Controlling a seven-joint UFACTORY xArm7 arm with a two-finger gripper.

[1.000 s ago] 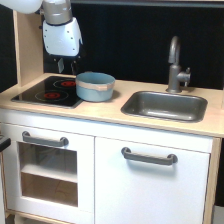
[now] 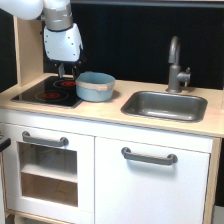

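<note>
A toy kitchen fills the view. On its counter a blue-grey pot (image 2: 96, 90) sits at the right edge of the black stovetop (image 2: 40, 96) with red burner rings. My white arm hangs from the top left, with its small dark gripper (image 2: 67, 73) low over the stove, just left of the pot. Its fingers are too small to tell whether they are open or shut.
A steel sink (image 2: 163, 105) with a dark faucet (image 2: 175, 72) is on the right of the counter (image 2: 124, 125). Below are white cabinet doors (image 2: 150, 185) with grey handles. The counter's front strip is clear.
My arm and gripper have come down a little toward the stove beside the pot. The pot looks unmoved.
</note>
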